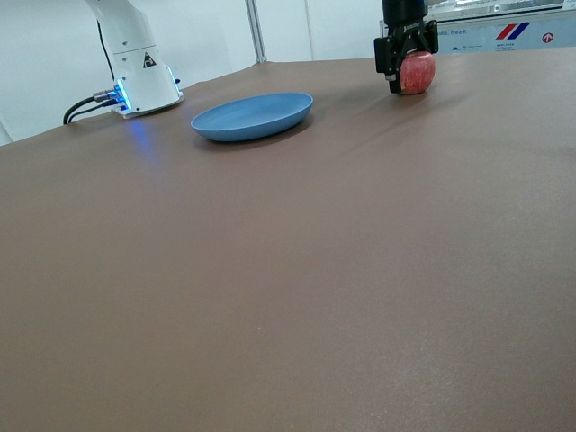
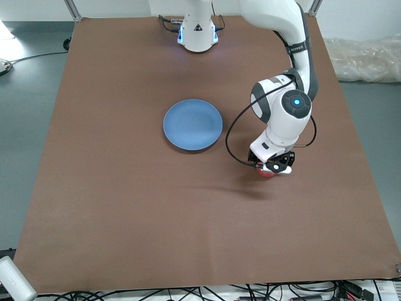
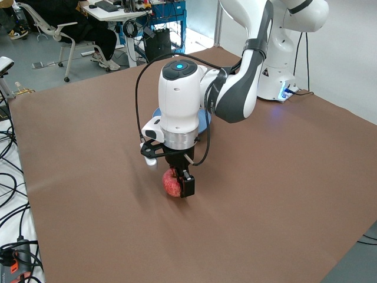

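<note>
My black gripper [image 1: 400,67] is down at the tabletop with a red apple [image 1: 417,74] between its fingers; in the right view the apple [image 3: 171,183] shows beside the dark fingers, and in the left view it is mostly hidden under the wrist. A blue plate [image 2: 192,124] lies flat and empty, to the left of the gripper in the left and top views. In the right view the arm hides most of the plate.
The brown table [image 2: 156,207] is bare apart from these things and the white robot base [image 2: 198,34] at the back. Cables run along the table's outer edge and loop from the arm.
</note>
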